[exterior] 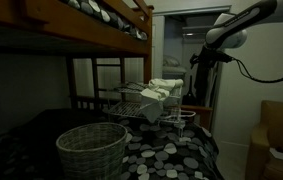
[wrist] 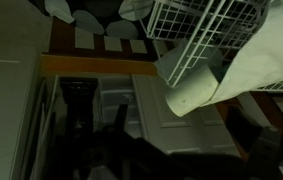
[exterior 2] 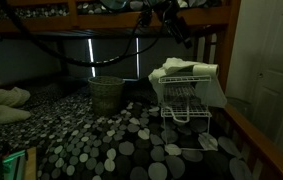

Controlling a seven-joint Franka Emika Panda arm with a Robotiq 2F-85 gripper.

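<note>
My gripper is open high in the air, its dark fingers (wrist: 243,126) spread apart with nothing between them. In the first exterior view the gripper (exterior: 194,62) hangs to the right of and above a white wire rack (exterior: 131,108). A pale towel or cloth (exterior: 163,88) lies on top of the rack, and part of it hangs down. The wrist view looks down on the cloth (wrist: 271,50) and on a white roll-like end (wrist: 193,91) beside the wire rack (wrist: 186,22). A clear gap separates the gripper from the cloth.
A woven basket (exterior: 92,148) stands on the dotted bedspread (exterior 2: 106,148), apart from the rack. The upper bunk's wooden rail (exterior: 106,28) runs overhead. An armchair (exterior: 278,135) stands at the right. Open bedspread lies in front of the rack.
</note>
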